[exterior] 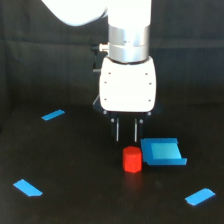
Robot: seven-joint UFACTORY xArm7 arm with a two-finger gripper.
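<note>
A small red block (132,159) stands on the dark table near the middle of the camera view. Just to its right, and slightly farther back, lies a blue square piece (162,152); whether it is flat or a shallow tray I cannot tell. My gripper (127,138) points down, above and a little left of the block in this view. Its two thin dark fingers stand apart with a gap between them, and nothing shows in it. The fingertips end above the block's top edge in the picture; their true distance in depth is unclear.
Blue tape strips mark the table: one at the back left (53,115), one at the front left (28,187), one at the front right (200,197). The dark surface between them is otherwise clear.
</note>
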